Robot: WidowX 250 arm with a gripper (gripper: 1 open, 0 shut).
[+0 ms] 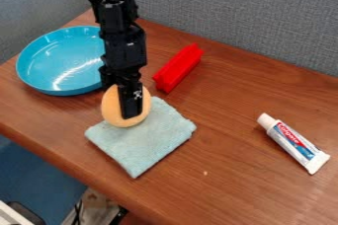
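Note:
My black gripper [129, 99] reaches down from the top left onto a pale orange round object [117, 113] resting on the upper part of a folded light blue cloth [152, 145]. The fingertips overlap the round object; whether they are closed on it is hard to tell from this view.
A blue plate [46, 61] lies at the back left. A red object [176, 68] is to the right of the gripper, and a toothpaste tube [294, 145] lies at the right. The wooden table [238, 189] is clear at the front right, with its edge along the lower left.

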